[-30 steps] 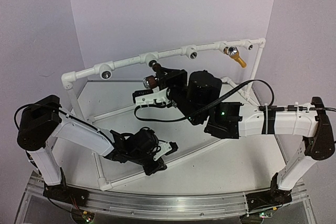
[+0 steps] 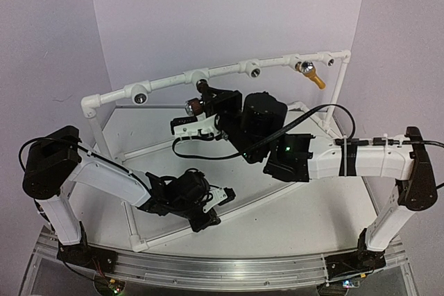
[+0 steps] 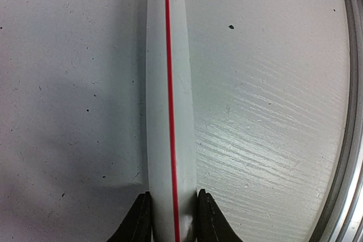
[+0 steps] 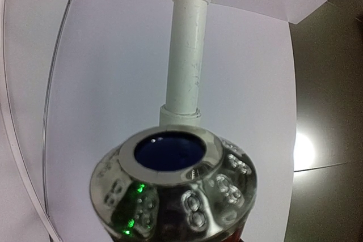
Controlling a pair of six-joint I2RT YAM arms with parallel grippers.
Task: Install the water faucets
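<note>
In the top view, my right gripper is at the upper rail, below the second tee from the left. It is shut on a dark faucet with a round knob; the faucet's brown end points at that tee, and whether it is inside cannot be told. The right wrist view shows the knob as a chrome ring with a blue centre, hiding the fingers. Low on the frame, my left gripper has its fingers against both sides of a white pipe with a red stripe.
An orange-handled faucet sits at a tee on the right. Open tees show at the far left, the middle and the right end. A black cable loops over the right arm.
My right gripper has shifted slightly left, carrying the faucet with it. The left arm and the white frame look unmoved.
</note>
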